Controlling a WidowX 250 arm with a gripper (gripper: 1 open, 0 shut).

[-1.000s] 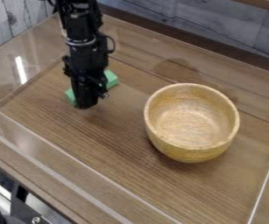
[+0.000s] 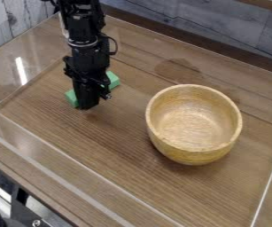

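Note:
A black robot arm reaches down from the top left, its gripper low over a green rectangular block on the wooden table. The gripper looks shut and covers part of the green item; whether anything is between its fingers is hidden.
A large tan bowl stands on the right side of the table. The front and back right of the table are clear. Grey walls edge the table at the upper left.
The arm has shifted very slightly, with the gripper staying at the green item.

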